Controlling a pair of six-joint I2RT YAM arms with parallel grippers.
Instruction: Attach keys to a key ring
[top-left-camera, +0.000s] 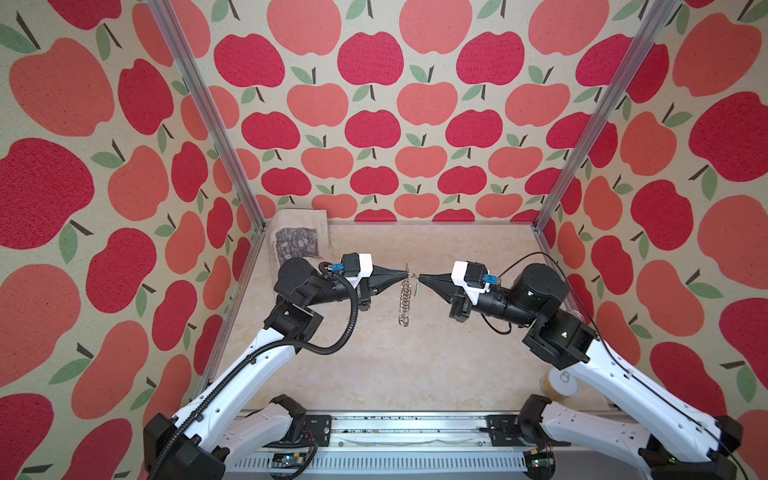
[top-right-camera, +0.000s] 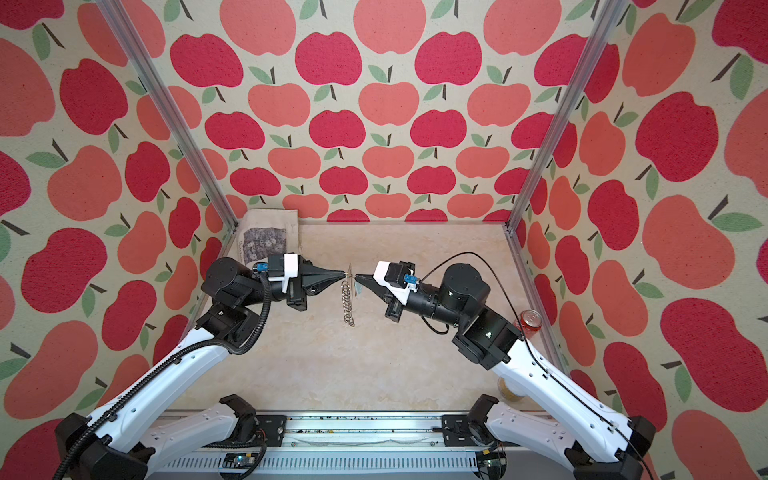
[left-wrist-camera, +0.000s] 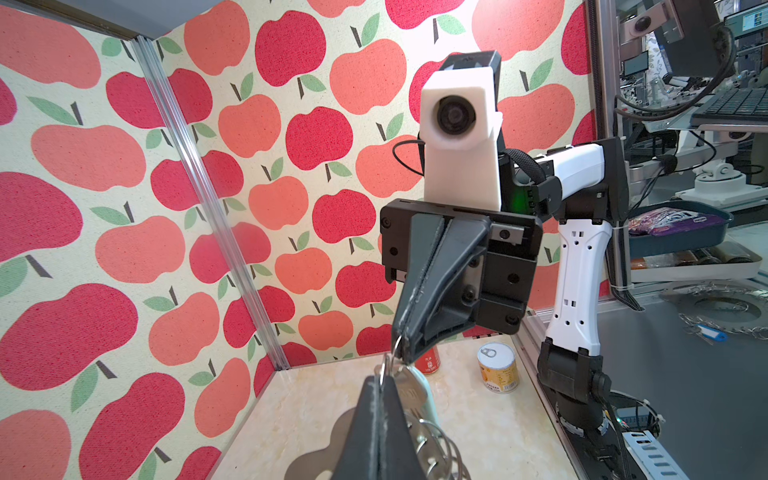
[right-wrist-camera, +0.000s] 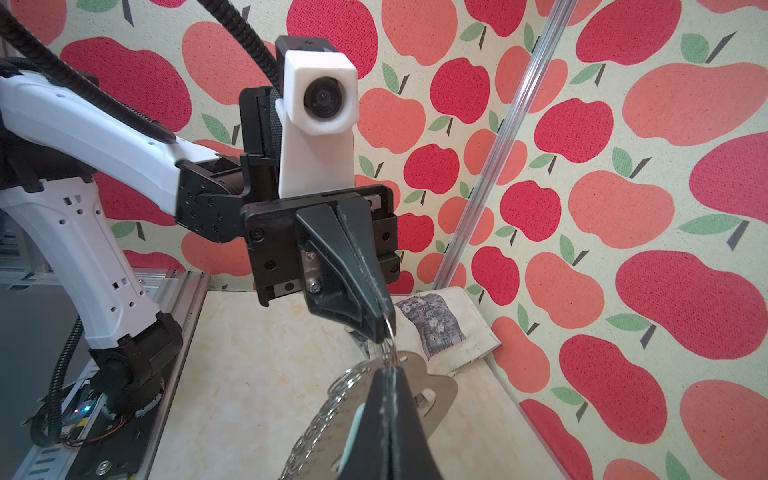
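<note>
High over the middle of the table, my left gripper (top-left-camera: 407, 274) and right gripper (top-left-camera: 420, 277) face each other, nearly tip to tip. Both are shut, and thin metal of the key ring (right-wrist-camera: 389, 352) shows at each set of fingertips. From it hang a flat metal key (right-wrist-camera: 440, 389), a metal chain (top-left-camera: 404, 304) and a pale greenish piece (left-wrist-camera: 428, 396). The left wrist view shows the key (left-wrist-camera: 320, 460) partly behind my left fingers. How the key and ring are linked is too small to tell.
A cloth bag with a dark print (top-left-camera: 297, 240) lies at the back left. Cans stand at the right side, a yellow one (left-wrist-camera: 497, 368) and a red one (left-wrist-camera: 428, 361). The table's middle is bare.
</note>
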